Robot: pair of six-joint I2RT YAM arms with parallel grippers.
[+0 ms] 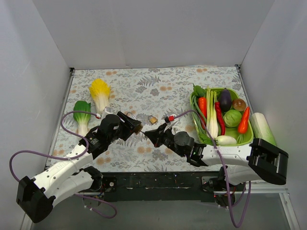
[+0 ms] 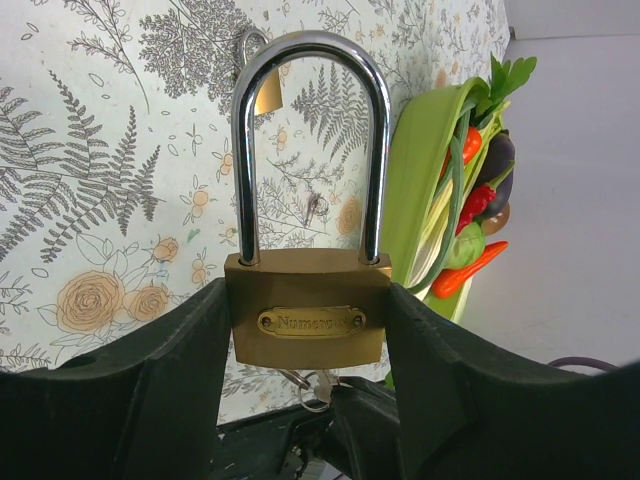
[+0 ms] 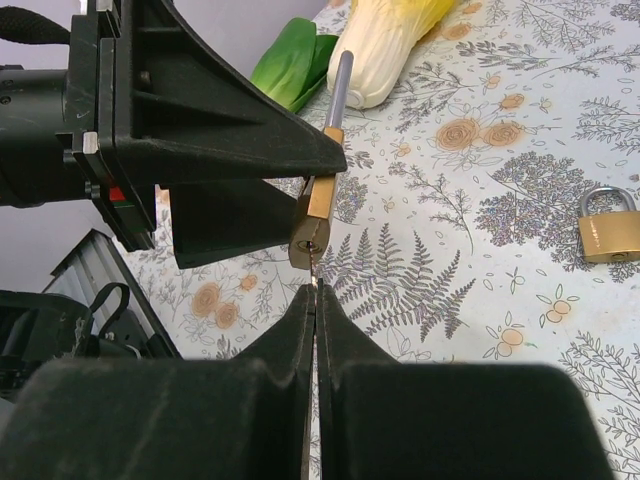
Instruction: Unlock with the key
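Note:
My left gripper (image 1: 136, 126) is shut on the sides of a large brass padlock (image 2: 308, 340), labelled "Numerous", above the table. Both legs of its steel shackle (image 2: 310, 45) are down in the body. The keyhole face of the padlock (image 3: 308, 240) points at my right gripper, which is shut on a thin key (image 3: 312, 268). The key's shaft reaches up to the keyhole; how deep it sits cannot be told. A ring (image 2: 315, 402) hangs by the right fingertips in the left wrist view. A smaller closed padlock (image 3: 611, 235) lies on the table.
A green basket of vegetables (image 1: 198, 132) stands on the right, a pale long vegetable (image 1: 263, 129) beside it. Yellow cabbage (image 1: 100, 93) and bok choy (image 1: 82, 115) lie at the left. The back middle of the table is free.

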